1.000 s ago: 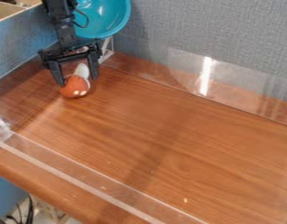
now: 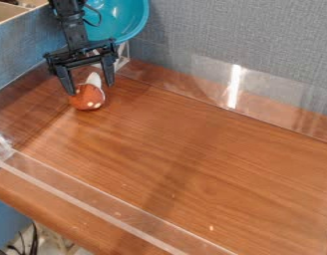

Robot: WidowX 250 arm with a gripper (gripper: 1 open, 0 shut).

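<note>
My black gripper [image 2: 84,72] hangs in the upper left, open, its fingers on either side above a round orange object [image 2: 87,98] with a white part, resting on the wooden table near the left wall. Whether the fingertips touch it I cannot tell.
A turquoise bowl [image 2: 120,16] is behind the gripper at the top. Grey walls border the back and a blue one the left. The middle and right of the wooden table [image 2: 206,169] are bare, with clear strips along its edges.
The gripper has shifted very slightly over the last second; the orange object looks almost unchanged.
</note>
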